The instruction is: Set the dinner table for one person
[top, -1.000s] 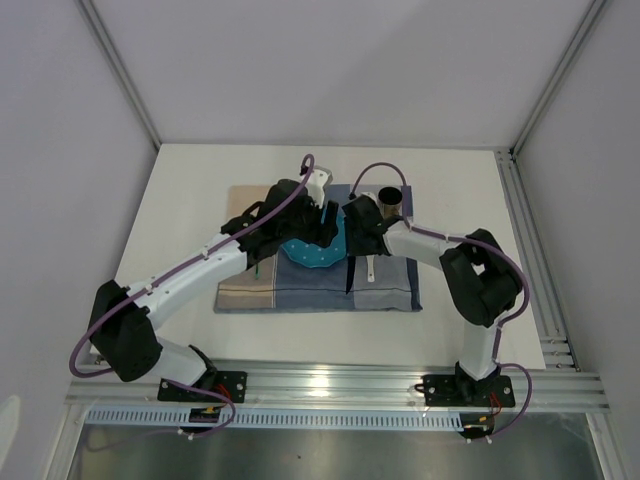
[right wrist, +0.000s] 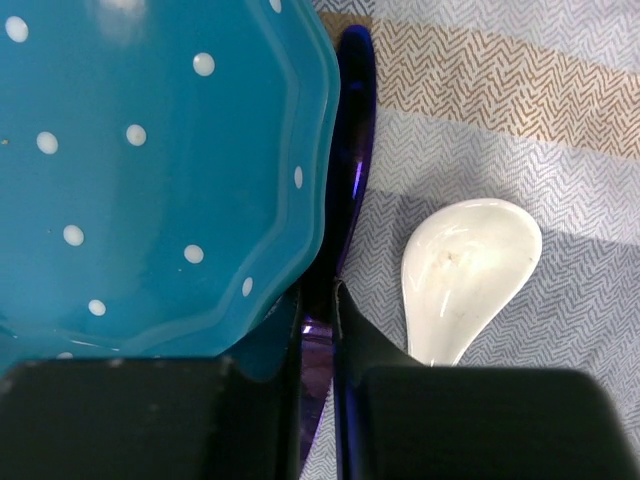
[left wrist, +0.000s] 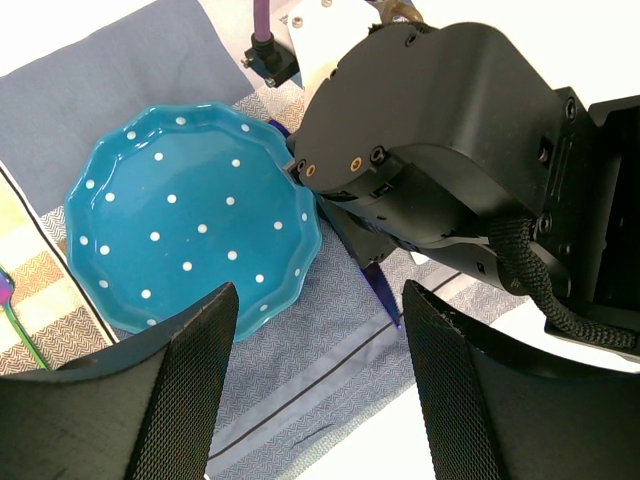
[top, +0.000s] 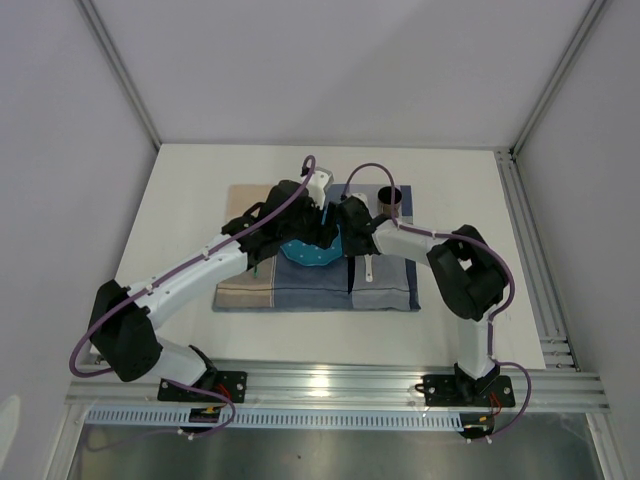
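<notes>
A blue polka-dot plate (left wrist: pixel 190 215) sits on the placemat (top: pixel 310 295). Along its right edge lies a purple knife (right wrist: pixel 350 130), with a white spoon (right wrist: pixel 465 260) beside it. My right gripper is low over the knife at the plate's rim, fingertips close together; whether they grip the knife is unclear. My left gripper hangs above the plate's near side, fingers apart with nothing between them. A green-handled utensil (left wrist: pixel 22 325) lies left of the plate.
A dark cup (top: pixel 390 200) stands at the placemat's back right. The white table (top: pixel 180 190) is clear around the placemat. The right arm covers part of the knife and spoon in the left wrist view.
My right gripper has shifted slightly left toward the plate's edge and the knife. The left arm looks almost unchanged.
</notes>
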